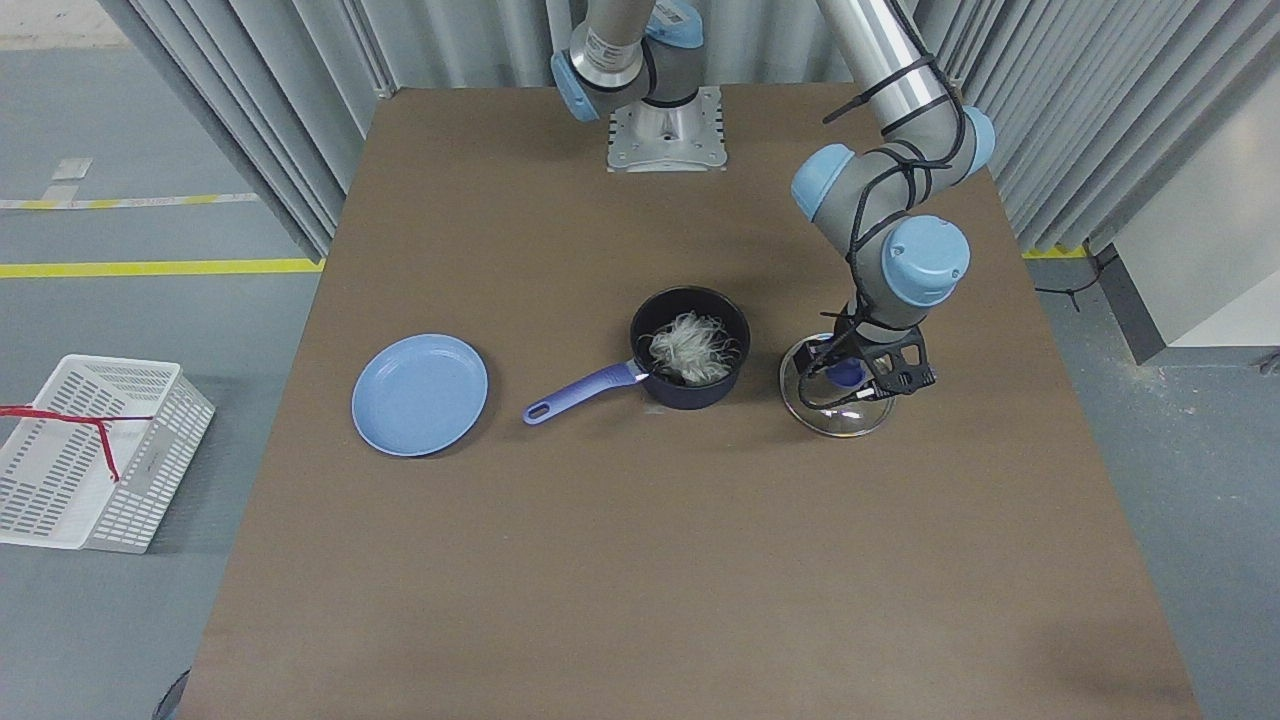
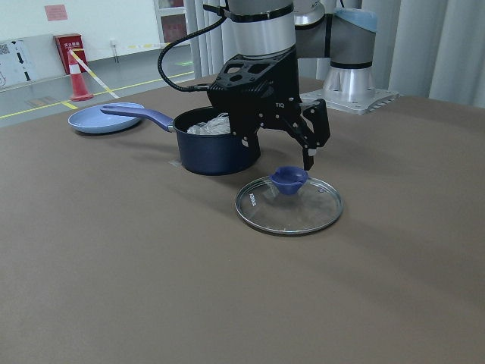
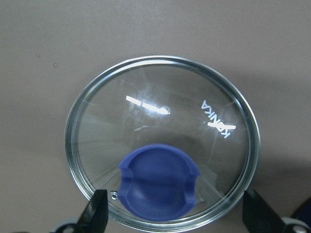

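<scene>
A glass lid (image 2: 250,212) with a blue knob (image 3: 158,182) lies on the table right of the dark pot (image 1: 678,396), which holds white stringy stuff (image 1: 693,348). My gripper is just above the lid. In the wrist view its two fingers are spread apart on either side of the knob, open and not closed on it; in the camera left view it hangs over the knob.
A blue plate (image 1: 419,394) sits left of the pot, whose handle (image 1: 582,390) points left. A white basket (image 1: 144,492) is on the floor. The front of the table (image 1: 672,576) is clear.
</scene>
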